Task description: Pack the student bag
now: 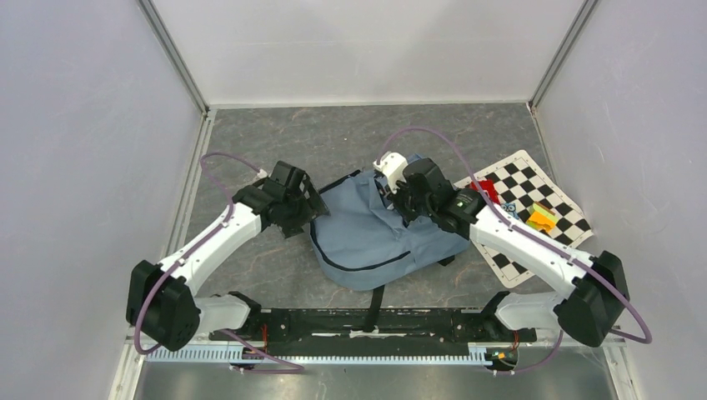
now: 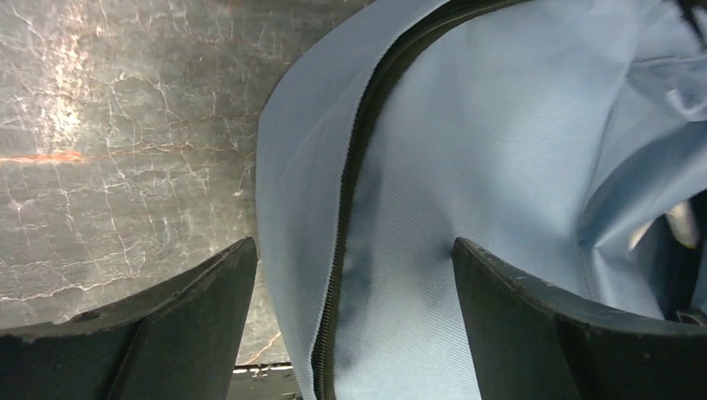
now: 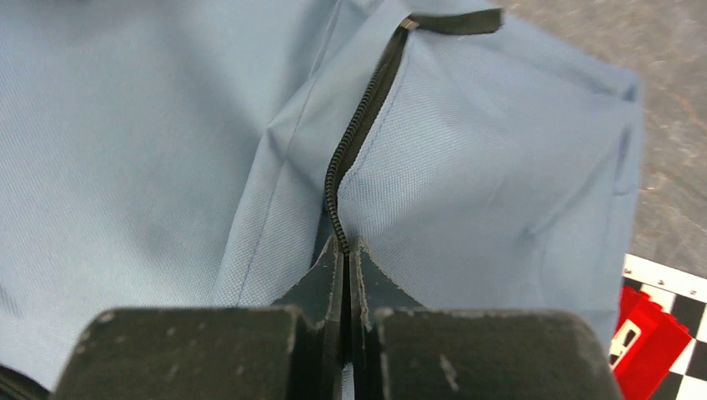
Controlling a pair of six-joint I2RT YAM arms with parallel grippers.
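Note:
The grey-blue bag lies on the dark table with black zips along its edges. My right gripper is shut on the black zip edge of the bag's flap, which runs in between its fingertips. Over the bag's left side, my left gripper is open. In the left wrist view, the bag's left zip edge passes between its spread fingers, and neither finger visibly pinches the cloth. My right gripper and the folds hide most of the bag's inside.
A checkered board lies to the right, bearing a red item and an orange-and-green item. A black strap trails from the bag's front. Table to the left and behind is clear.

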